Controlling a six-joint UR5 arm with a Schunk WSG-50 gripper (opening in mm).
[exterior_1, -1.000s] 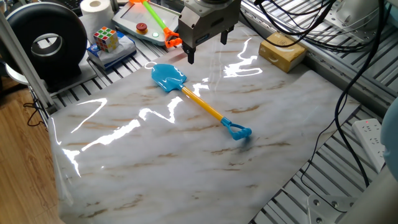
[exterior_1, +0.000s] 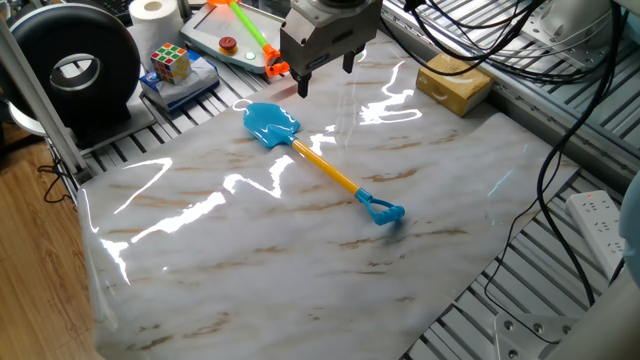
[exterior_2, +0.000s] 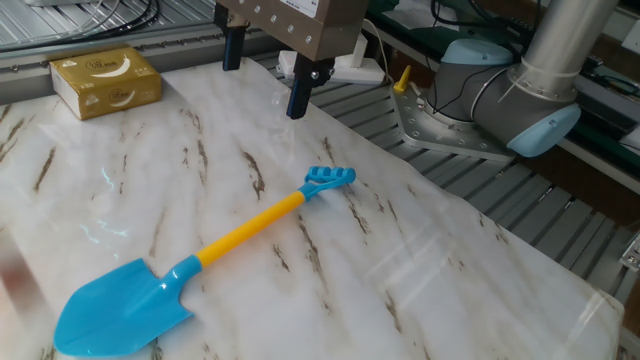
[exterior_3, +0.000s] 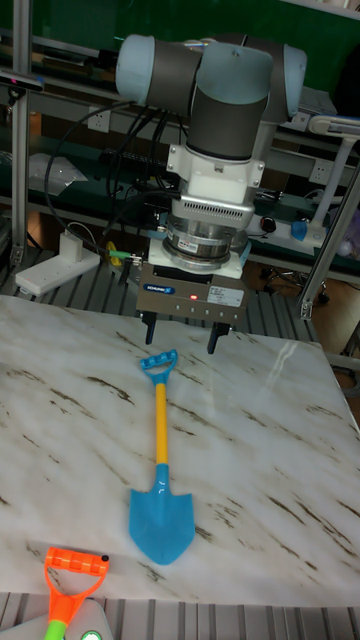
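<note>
A toy shovel with a blue blade (exterior_1: 270, 124), a yellow shaft (exterior_2: 250, 229) and a blue handle (exterior_3: 159, 362) lies flat on the marble-patterned sheet (exterior_1: 250, 300). My gripper (exterior_1: 327, 82) hangs above the sheet, its two dark fingers (exterior_2: 298, 92) spread wide apart with nothing between them. It is clear of the shovel in every view. In exterior view 3 the gripper (exterior_3: 181, 345) appears just beyond the handle end, at the robot's side of the sheet.
A yellow box (exterior_1: 453, 84) stands at the sheet's edge. Outside the sheet are a Rubik's cube (exterior_1: 170, 62) on a blue-and-white pack, an orange-and-green toy (exterior_1: 250, 32), a black ring-shaped object (exterior_1: 75, 70) and a power strip (exterior_1: 602, 232). Much of the sheet is bare.
In exterior view 1 my gripper has shifted slightly left, its fingers staying spread. The shovel and the box have not moved.
</note>
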